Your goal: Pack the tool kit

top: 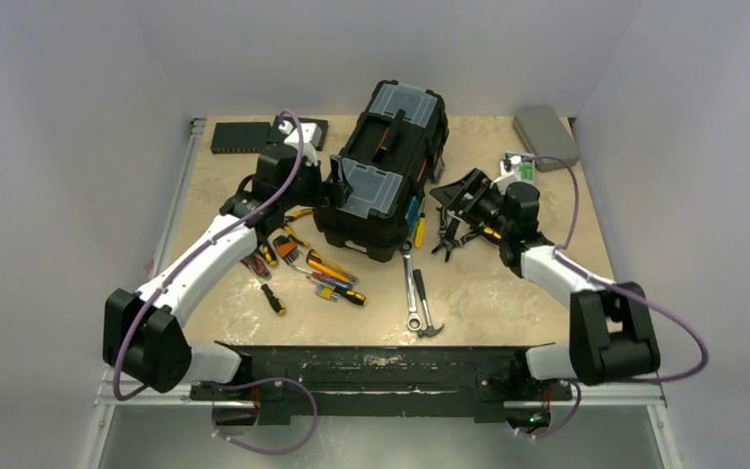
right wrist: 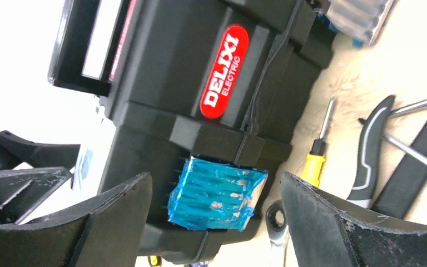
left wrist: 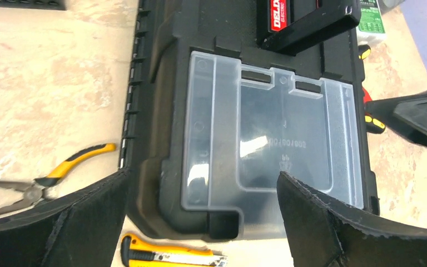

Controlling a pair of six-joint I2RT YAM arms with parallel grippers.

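Observation:
The black toolbox (top: 356, 234) stands closed in the middle of the table, clear compartment lids (left wrist: 256, 139) on top, a blue latch (right wrist: 217, 194) on its right side. My left gripper is open over the lid's near-left end, nothing between its fingers. My right gripper hangs just off the box's right side, open, facing the blue latch, with nothing held.
Loose tools lie around: pliers (left wrist: 55, 178), utility knife (left wrist: 167, 256), wrench (top: 410, 293), hammer (top: 425, 303), screwdriver (right wrist: 314, 167). A grey case (top: 545, 137) lies back right. The front table edge has some bare room.

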